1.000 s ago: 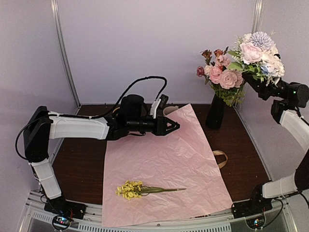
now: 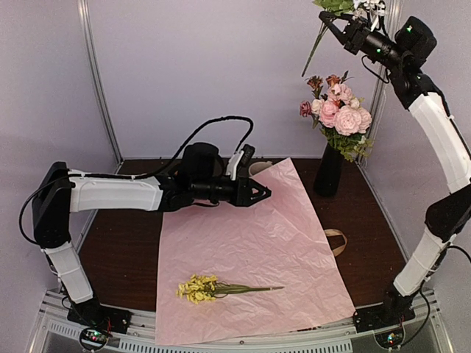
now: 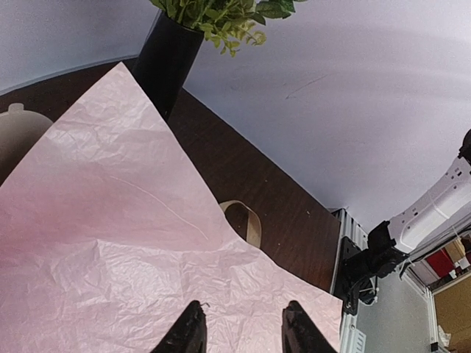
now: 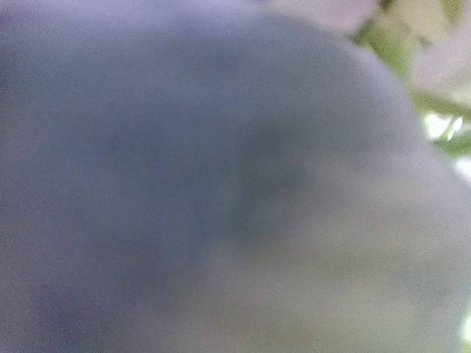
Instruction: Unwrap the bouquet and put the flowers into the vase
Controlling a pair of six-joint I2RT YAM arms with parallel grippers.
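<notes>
At the top edge of the top view, my right gripper (image 2: pixel 340 26) is shut on the stems of a bouquet (image 2: pixel 316 50), high above the vase; its blossoms are mostly cut off by the frame. The black vase (image 2: pixel 329 173) stands upright at the back right, with pink flowers (image 2: pixel 342 114) in it. A yellow flower bunch (image 2: pixel 199 288) lies on the pink paper near the front, stems pointing right. My left gripper hovers over the paper, part open and empty. Something blurred and grey fills most of the right wrist view.
Pink paper (image 2: pixel 243 250) covers the middle of the table. A tan ribbon loop (image 2: pixel 340 250) lies at its right edge. Behind the left gripper a pale rounded object (image 3: pixel 20 132) stands partly hidden. Walls close in the back and sides.
My right gripper has risen and moved left with the bouquet, from right of the vase to high above it. The left arm has barely moved. The yellow bunch and vase stay put.
</notes>
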